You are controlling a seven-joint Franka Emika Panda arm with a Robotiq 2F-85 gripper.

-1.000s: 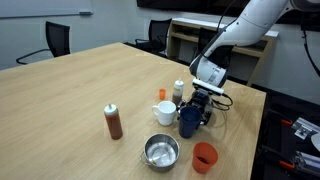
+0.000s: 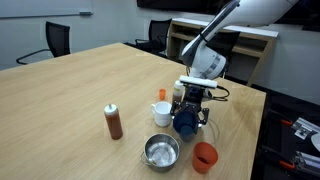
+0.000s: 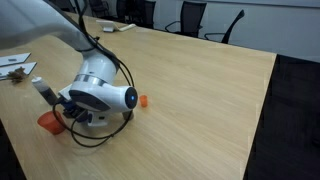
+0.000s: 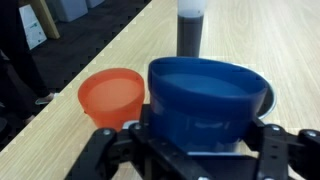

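Note:
A dark blue cup [image 2: 185,124] is held in my gripper above the table in exterior view 1, and it looks tilted. In the wrist view the same blue cup [image 4: 205,100] fills the middle, close in front of my gripper. The fingers lie low in that view, to either side of the cup, holding it. From exterior view 1 my gripper [image 2: 190,104] appears right at the cup, partly hidden by it. In exterior view 2 the arm covers the cup.
A red-orange cup [image 2: 205,157] and a metal bowl [image 2: 161,151] stand at the front. A white mug [image 2: 162,112] is just left of the blue cup, with a dark red bottle [image 2: 114,122] farther left. An orange item [image 2: 162,94] lies behind. The table's left is clear.
The arm has shifted slightly left, with my gripper still at the blue cup. The cup, upright earlier, now looks leaned over and sits slightly left and lower in the picture. Other objects have not moved.

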